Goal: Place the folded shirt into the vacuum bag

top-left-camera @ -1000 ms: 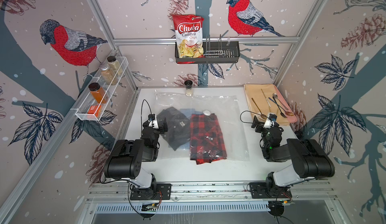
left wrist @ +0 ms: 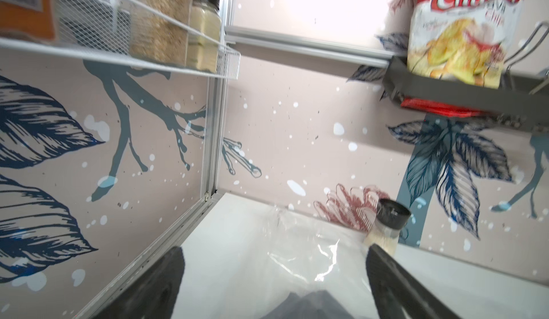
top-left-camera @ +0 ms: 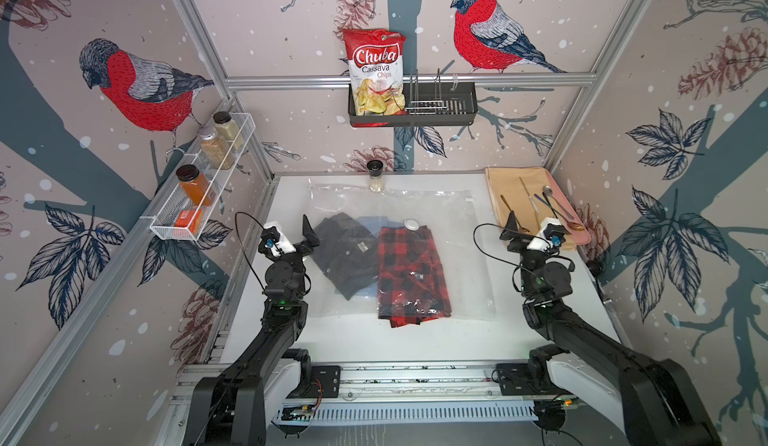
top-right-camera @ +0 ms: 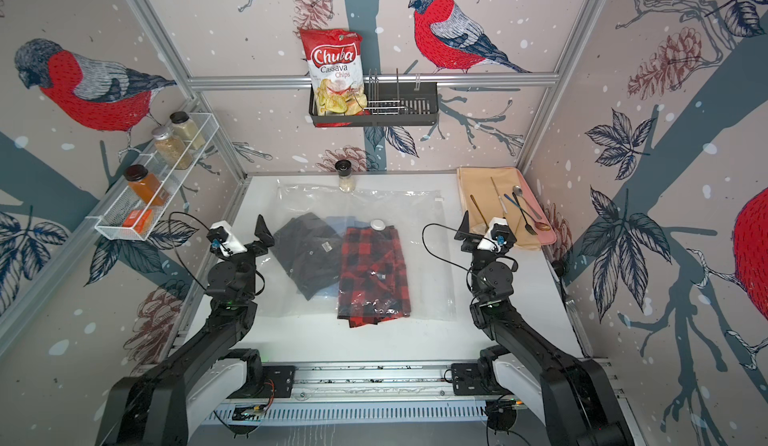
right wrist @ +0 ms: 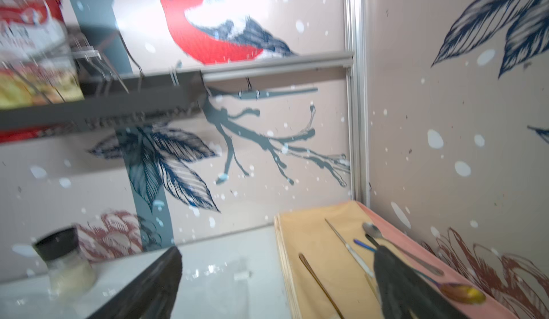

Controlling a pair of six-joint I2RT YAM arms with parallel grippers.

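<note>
A clear vacuum bag (top-left-camera: 472, 270) lies flat on the table, its round white valve (top-left-camera: 411, 224) near the middle. Under its film rests the folded red-and-black plaid shirt (top-left-camera: 412, 270), with its near hem poking out past the bag's front edge. Left of it, dark grey folded clothing (top-left-camera: 344, 254) and a light blue piece (top-right-camera: 339, 223) also show beneath the plastic. My left gripper hangs open at the bag's left side, nothing between its fingers. Open and empty too, my right gripper is raised to the right of the bag.
A jar with a black lid (top-left-camera: 375, 175) stands behind the bag. An orange cloth (top-left-camera: 504, 186) bearing several utensils covers the back right corner. A wire shelf of jars (top-left-camera: 172, 206) hangs at left. Bare white table (top-left-camera: 480, 338) runs along the front.
Both arms have shifted from folded poses to extended ones, with the grippers now lifted and pointing toward the back wall. The left one has moved slightly left. Shirt and bag look unmoved.
</note>
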